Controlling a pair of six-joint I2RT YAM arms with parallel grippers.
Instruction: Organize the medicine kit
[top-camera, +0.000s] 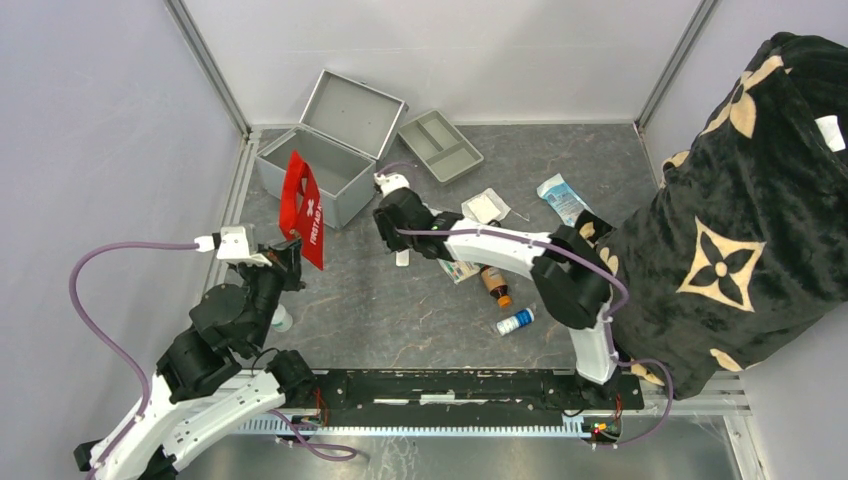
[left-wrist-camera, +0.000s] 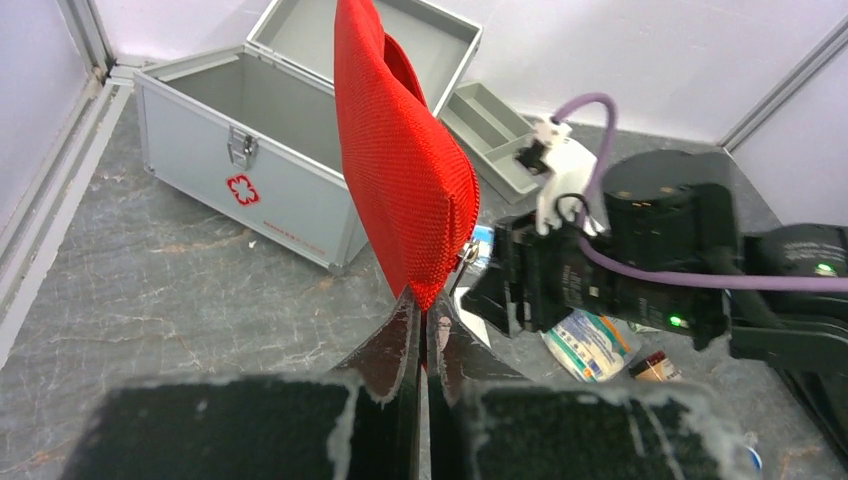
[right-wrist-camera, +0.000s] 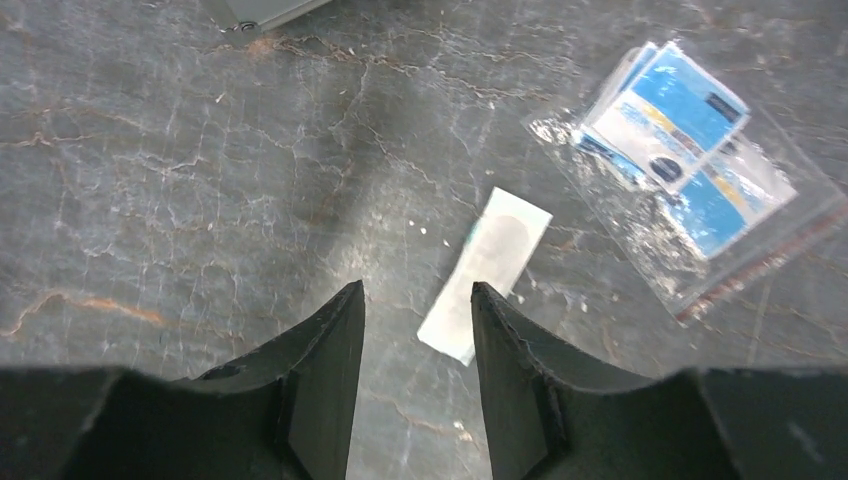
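Observation:
My left gripper is shut on a red first-aid pouch (top-camera: 309, 215), held upright before the open silver case (left-wrist-camera: 240, 140). My right gripper hangs open above the floor, right of the case. Below it lie a white strip (right-wrist-camera: 485, 270) and a clear bag with blue-white packets (right-wrist-camera: 680, 170). A grey divider tray (top-camera: 440, 147) rests right of the case. Around the right arm are a white packet (top-camera: 485, 205), a blue packet (top-camera: 560, 195), a brown bottle (top-camera: 496, 285) and a blue-white tube (top-camera: 515, 321).
A dark patterned blanket (top-camera: 750, 200) fills the right side. A small white container (top-camera: 281, 319) stands beside the left arm. Floor (top-camera: 370, 320) at the front middle is clear. Walls bound the area.

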